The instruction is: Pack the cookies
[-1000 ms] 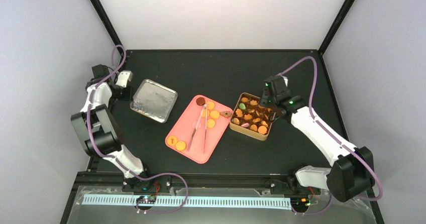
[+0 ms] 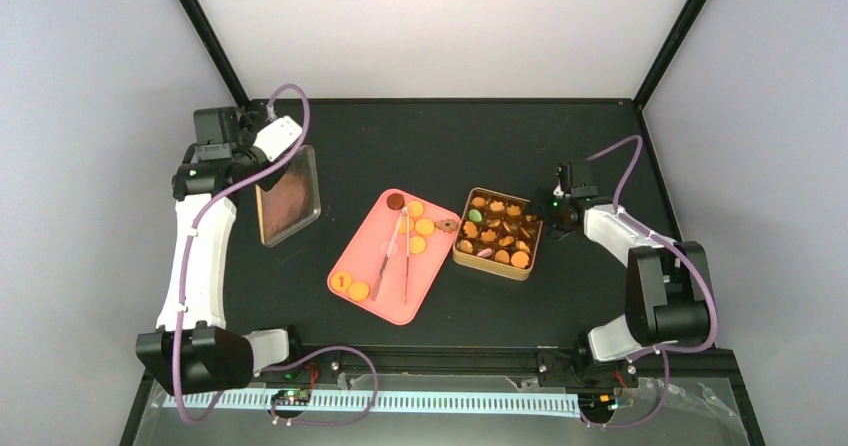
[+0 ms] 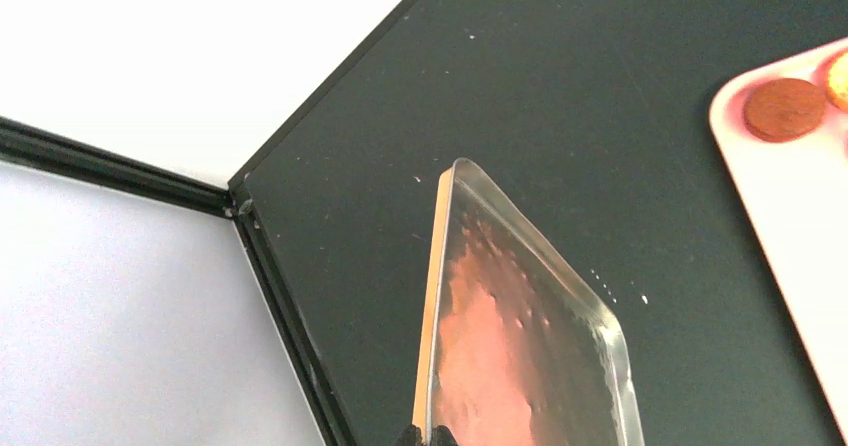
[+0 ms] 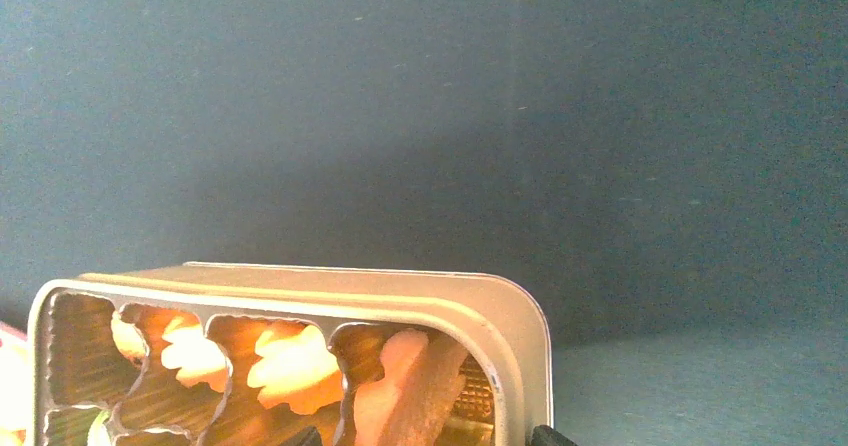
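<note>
The tin's metal lid (image 2: 291, 209) stands tilted on the left, lifted at its edge. My left gripper is shut on the rim of the lid, seen at the bottom of the left wrist view. A golden tin (image 2: 492, 267) with brown dividers holds several cookies, right of the pink tray (image 2: 402, 308). At the tin's right side, my right gripper is open, its fingertips on either side of the tin's wall. Whether they touch it I cannot tell.
On the pink tray lie several round yellow cookies (image 2: 358, 291), a dark brown cookie (image 2: 396, 201) and metal tongs (image 2: 407, 256). A flower-shaped cookie (image 2: 447, 226) lies at the tray's right edge, close to the tin. The back of the black table is clear.
The lid has gone from lying flat to steeply tilted, with my left gripper at its rim. My right gripper has drawn off to the tin's right side; the tin has shifted slightly left.
</note>
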